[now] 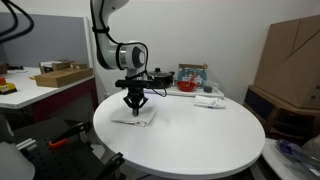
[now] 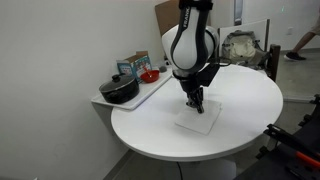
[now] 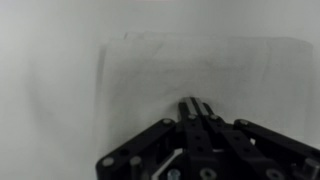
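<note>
A folded white cloth (image 1: 134, 116) lies flat on the round white table. In the wrist view the cloth (image 3: 210, 75) spreads pale beneath the fingers, its far edge and left edge visible. My gripper points down at the cloth with its two fingers together. From the second exterior view, the gripper (image 2: 196, 106) meets the cloth (image 2: 199, 118) near its far left part. Whether a fold of cloth is pinched between the fingertips cannot be made out.
A second white cloth (image 1: 209, 101) lies at the table's far side. Beyond it are a black pot (image 2: 120, 90) on a white tray and a red bowl (image 2: 150, 76). The right half of the table (image 1: 205, 135) is clear except for the second white cloth at its far side.
</note>
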